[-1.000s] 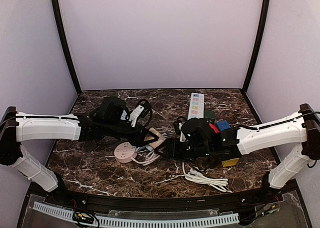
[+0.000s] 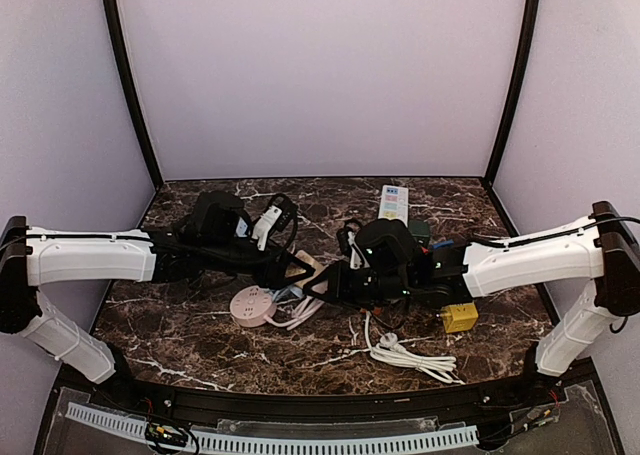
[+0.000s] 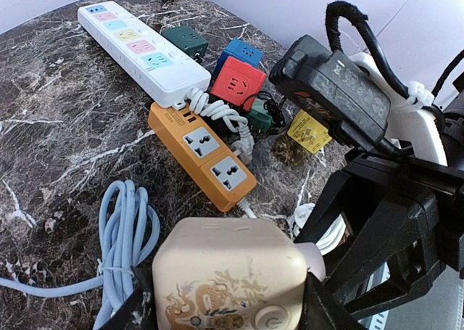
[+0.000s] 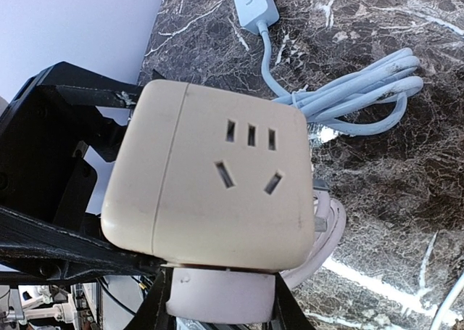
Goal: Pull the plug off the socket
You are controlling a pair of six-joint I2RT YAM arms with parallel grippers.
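Note:
A cream cube-shaped socket [image 3: 230, 261] with a printed dragon pattern and a round button is held up in my left gripper, which is shut on it. Its slotted face shows in the right wrist view. A whitish plug [image 4: 221, 295] sits against one side of the socket, with no clear gap between them. My right gripper is shut on this plug, its fingers [image 4: 285, 304] to either side. From above, both grippers meet over the table's middle and largely hide the plug; the prongs cannot be seen.
White [image 3: 145, 47] and orange [image 3: 203, 156] power strips lie at the back right, with coloured cube sockets nearby. A pink round socket [image 2: 252, 306] and a coiled white cable [image 2: 410, 357] lie in front. A light-blue cable bundle [image 3: 123, 243] is beneath.
Since one second ago my right gripper has moved left and slightly back, up to the socket, and has taken hold of the plug. My left gripper has barely shifted.

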